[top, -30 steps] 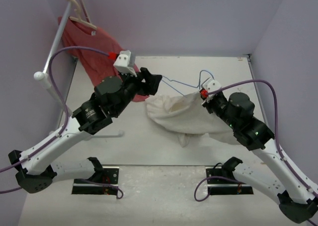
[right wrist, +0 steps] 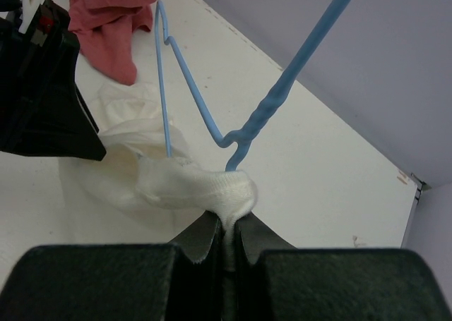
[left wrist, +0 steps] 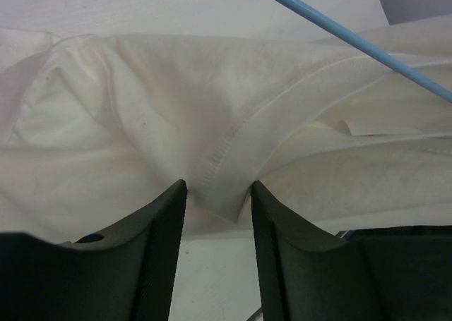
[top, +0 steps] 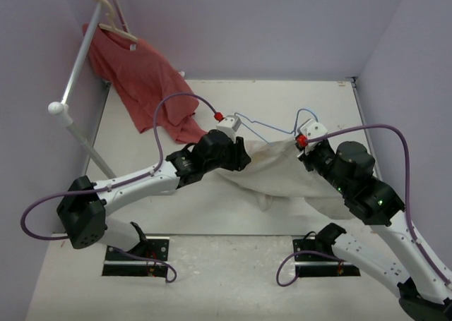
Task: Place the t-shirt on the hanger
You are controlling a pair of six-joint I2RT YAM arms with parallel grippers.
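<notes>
The cream t-shirt [top: 282, 171] lies loosely on the table, its upper edge lifted on the right. My right gripper is shut on a fold of that edge. A blue hanger [top: 265, 126] stands over the shirt; in the right wrist view its near arm goes behind the held cloth, while the left shoulder is outside, above the fabric. My left gripper is open at the neckline, with a fold of cream cloth [left wrist: 222, 183] showing between its separated fingertips. Whether they touch the cloth, I cannot tell.
A red shirt [top: 138, 74] hangs from a wooden hanger on the white rack [top: 81, 60] at the left, close behind my left arm. Bare table [top: 233, 92] shows behind the hanger. Grey walls [top: 406, 74] bound the right side and back.
My left gripper has moved right and down, from beside the red shirt to the cream shirt's left part. The right gripper and hanger have shifted slightly right.
</notes>
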